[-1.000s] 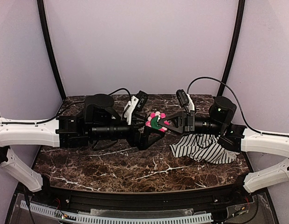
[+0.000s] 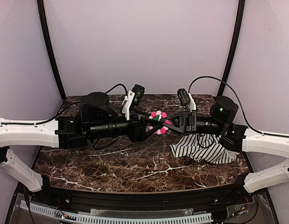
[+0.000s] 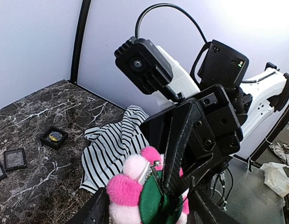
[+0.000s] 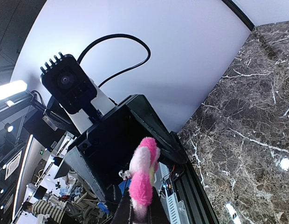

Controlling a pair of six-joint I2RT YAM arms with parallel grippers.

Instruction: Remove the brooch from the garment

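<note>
A pink and white fluffy flower brooch [image 2: 158,128] with a green felt back and silver pin hangs in the air between the grippers. My right gripper is shut on it, pressed against the green back. My left gripper is around the brooch from the other side, its fingers either side of it at the bottom of the left wrist view; in the top view they partly hide it. The black-and-white striped garment [image 2: 202,151] lies crumpled on the table beneath the right arm, apart from the brooch.
The dark marble table [image 2: 112,168] is clear at the front. In the left wrist view, several small dark square objects, one a case [image 3: 53,137], lie on it beside the garment. Pale walls stand behind and at both sides.
My left gripper has shifted slightly upward around the brooch, covering more of it in the top view. The right arm looks still.
</note>
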